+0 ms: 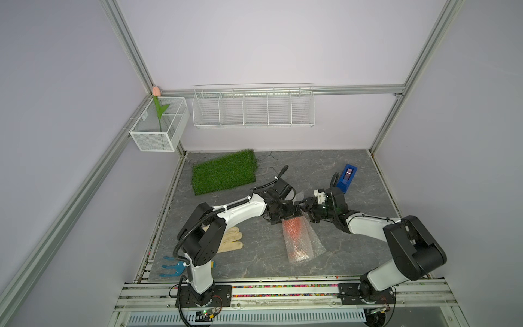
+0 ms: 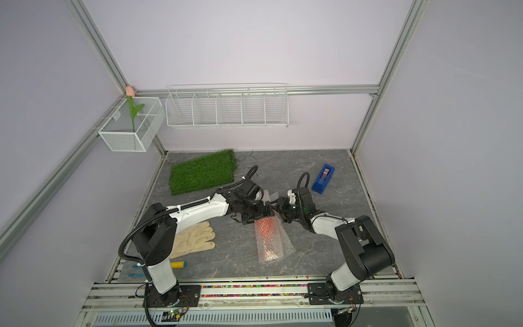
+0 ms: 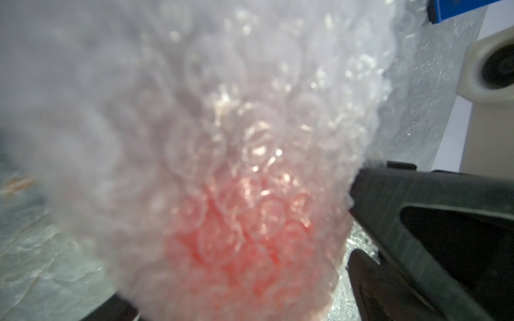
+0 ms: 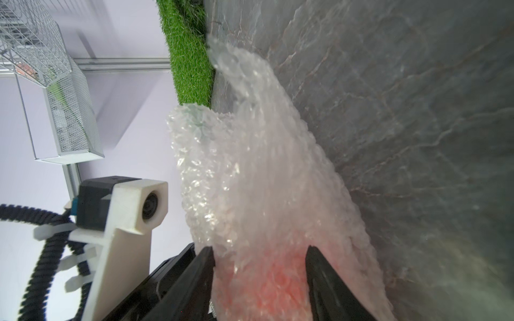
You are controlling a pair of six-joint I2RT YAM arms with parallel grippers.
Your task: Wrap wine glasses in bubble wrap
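Observation:
A bubble-wrapped bundle, showing red through its clear layers, lies at mid-table under both grippers. A loose flap of bubble wrap spreads along its right side. My left gripper is open over the bundle's far part; in the left wrist view one of its fingers stands right beside the wrap. From the right comes my right gripper. Its fingers are parted on either side of the wrap in the right wrist view. The glass inside cannot be made out.
Artificial grass lies behind on the left, and a blue tape dispenser is at the back right. Gloves lie partly under the left arm, close to a blue tool. Right of the bundle, the front table is bare.

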